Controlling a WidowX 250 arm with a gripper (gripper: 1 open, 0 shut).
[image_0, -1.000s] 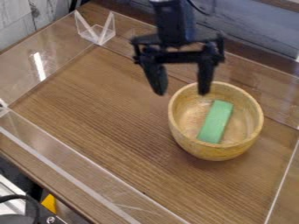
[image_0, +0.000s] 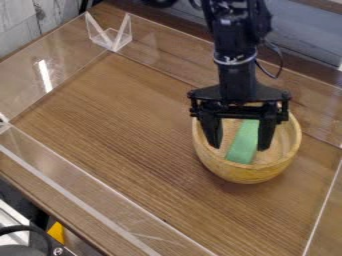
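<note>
A wooden bowl (image_0: 227, 166) sits on the right side of the wooden table, holding a green object (image_0: 243, 141). My black gripper (image_0: 241, 126) hangs over the bowl with its two fingers spread apart, on either side of the green object's upper part. It is open, and I cannot tell whether it touches the object.
A clear wire-like or plastic container (image_0: 111, 30) stands at the back left. The table's left and middle (image_0: 107, 140) are otherwise clear. A wall runs along the back, and cables and a small yellow item sit at the lower left edge.
My gripper has moved down and to the right, from above and behind the bowl to over the green object in it. The bowl has not visibly moved.
</note>
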